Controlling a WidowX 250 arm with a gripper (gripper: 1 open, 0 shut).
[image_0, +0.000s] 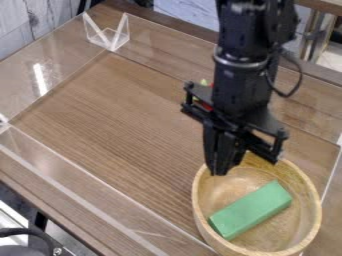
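My black gripper (230, 140) hangs in the centre-right of the camera view, above and just behind a tan round bowl (214, 180). A green rectangular block (251, 208) lies in the bowl, clear of the fingers. The gripper looks shut, with nothing visible held. A small bit of green shows behind the gripper.
A clear plastic holder (107, 30) stands at the back left. The wooden table (107, 110) is bare across the left and middle. Its edge runs along the lower left.
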